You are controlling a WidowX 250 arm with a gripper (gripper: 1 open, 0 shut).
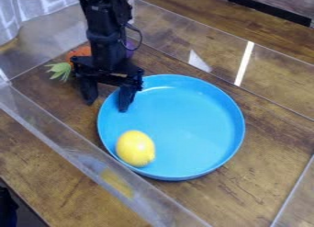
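The black gripper (106,88) hangs at the upper left, open, its fingers low astride the upper left rim of a blue plate, in front of an orange carrot with green leaves (59,71). The carrot's body is mostly hidden behind the gripper. A yellow lemon-like object (135,148) lies on the plate's lower left part.
The wooden floor (258,175) is clear to the right and behind. Clear walls edge the area along the lower left. Something dark purple behind the gripper is mostly hidden.
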